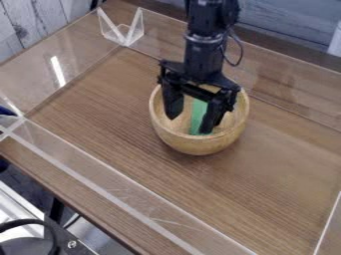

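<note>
A round wooden bowl sits near the middle of the table, holding a green object. My black gripper is lowered into the bowl around the upper part of the green object, its fingers spread open on either side. The gripper and wrist hide part of the bowl's inside and of the green object.
The wooden table is mostly clear around the bowl. A clear angular object stands at the back left. A dark cable or part lies at the lower left corner, beyond the table's edge.
</note>
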